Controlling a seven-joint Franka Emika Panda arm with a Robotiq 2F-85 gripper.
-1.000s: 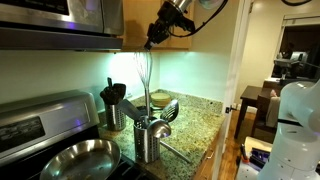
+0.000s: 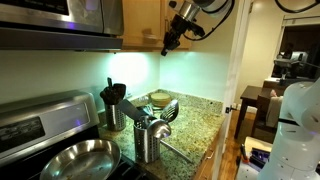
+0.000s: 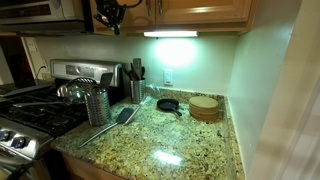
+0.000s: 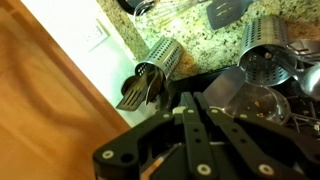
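My gripper hangs high in front of the wooden cabinets, above the back of the counter. In the wrist view the gripper has its fingers a little apart, with nothing seen between them. A pale, thin-wired thing, likely the whisk, shows at that view's top edge beside a dark pan; its exact resting place is unclear. Below stand a perforated metal canister with ladles and another canister holding dark utensils.
A wicker basket and a black skillet sit at the back of the granite counter. A spatula lies near the front canister. The stove with a steel pan is alongside. Cabinets are close to the arm.
About a second ago a whisk hung from my gripper; now none hangs there. The gripper has moved right and tilted.
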